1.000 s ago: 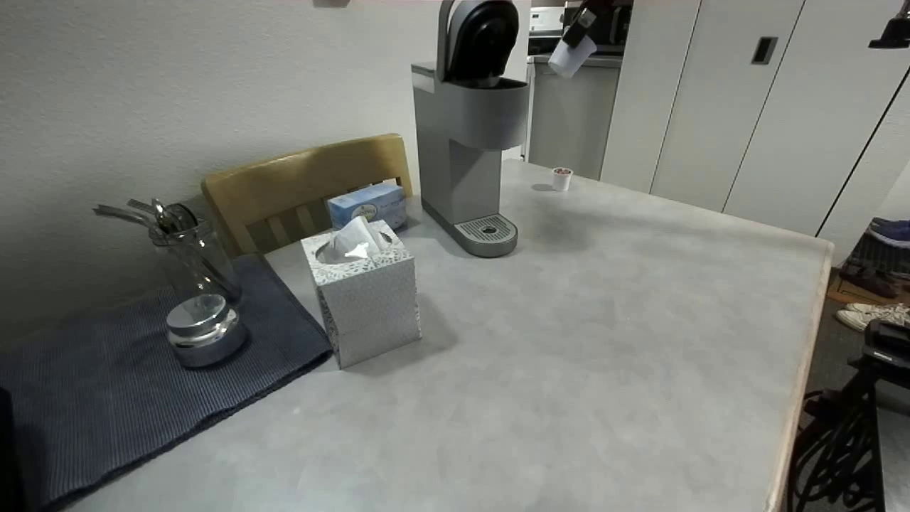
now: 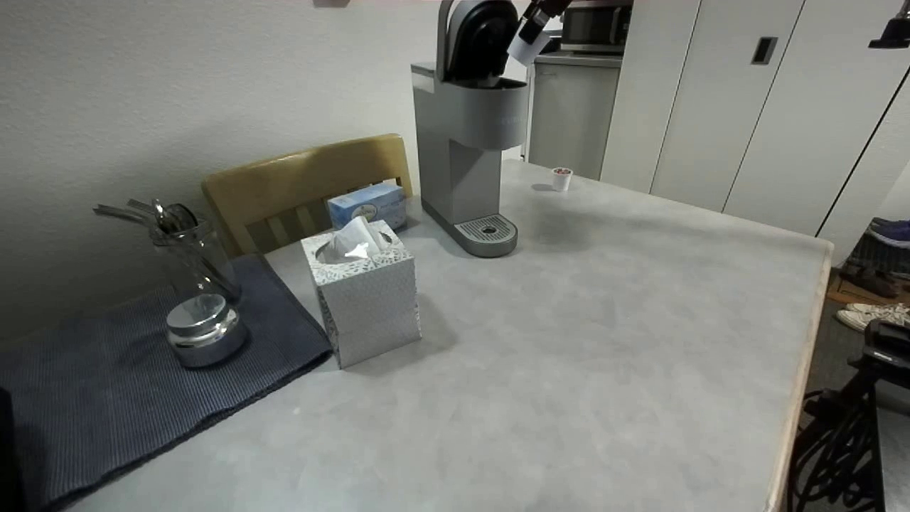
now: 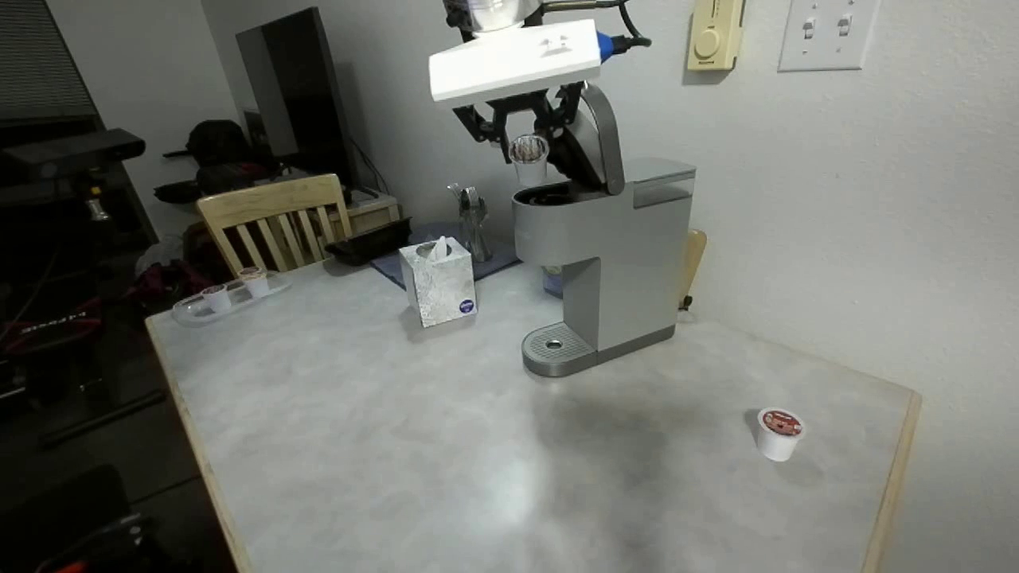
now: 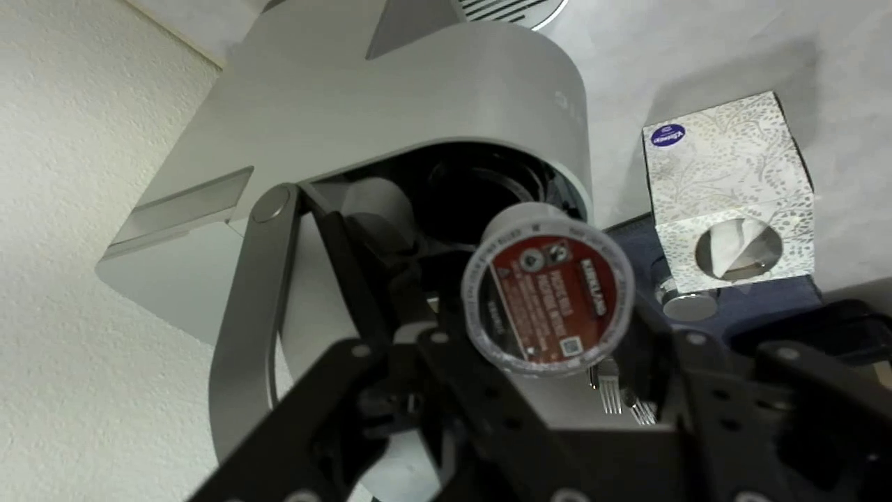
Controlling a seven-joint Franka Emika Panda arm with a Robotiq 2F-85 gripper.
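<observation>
A coffee pod [image 4: 548, 293] with a red printed lid is clasped by my gripper [image 3: 528, 142], which is shut on it. In exterior view 2 the white pod [image 3: 529, 172] hangs tilted beside the raised lid of the grey coffee maker [image 3: 640, 258], above the front of its open top. The same pod [image 2: 525, 50] appears just right of the raised lid [image 2: 484, 43] in exterior view 1. From the wrist, the dark pod chamber [image 4: 468, 201] lies partly behind the pod. Most of the finger surfaces against the pod are hard to make out.
A second pod [image 3: 779, 434] stands alone on the table, right of the machine. The patterned tissue box [image 2: 367, 294] and a utensil jar [image 2: 195, 252] are to the left. A clear tray [image 3: 196, 310] with pods sits at the far table edge. The table's centre is clear.
The held pod has moved left in exterior view 1, and slightly up, coming close to the coffee maker's raised lid. The machine and the objects on the table have stayed put.
</observation>
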